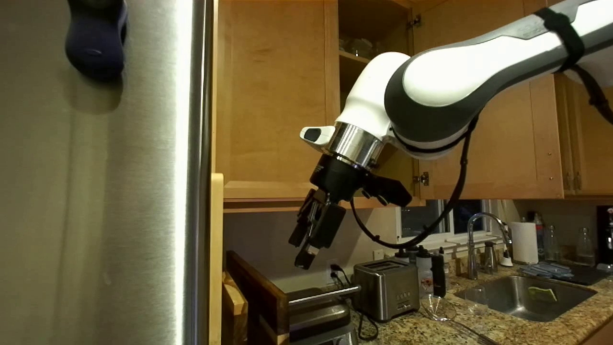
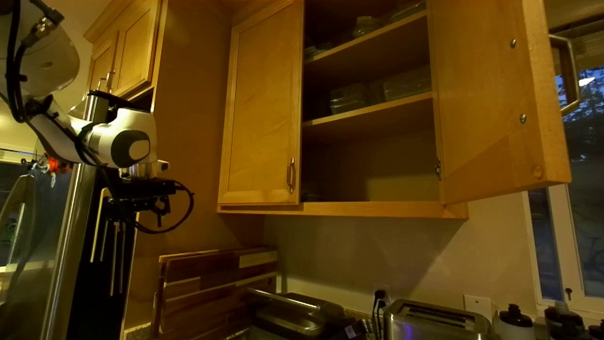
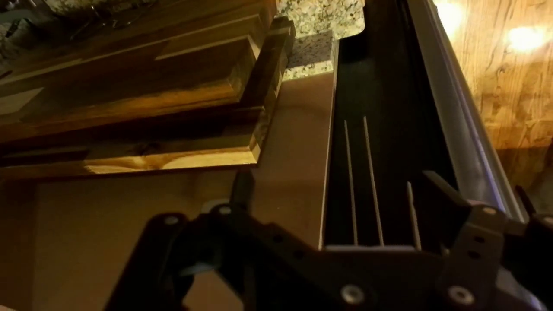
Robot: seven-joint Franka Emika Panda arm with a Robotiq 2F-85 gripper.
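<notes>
My gripper [image 1: 301,248] hangs in the air, pointing down and to the left, above the upright wooden cutting boards [image 1: 259,290]. In the wrist view its two black fingers [image 3: 242,191] stand well apart, and nothing is between them; the gripper is open. Below and ahead of it in that view lie the edges of the stacked boards [image 3: 171,160], a brown side panel [image 3: 298,145] and the dark side of the fridge [image 3: 389,103]. Several thin light rods [image 3: 374,181] run along that dark side. No contact with any of these shows.
An upper cabinet door [image 2: 492,96] stands open, its shelves [image 2: 368,107] holding dishes. On the counter are a steel toaster [image 1: 388,289], bottles [image 1: 425,270], a whisk [image 1: 439,307] and a sink [image 1: 528,296]. The steel fridge front [image 1: 143,172] fills the left.
</notes>
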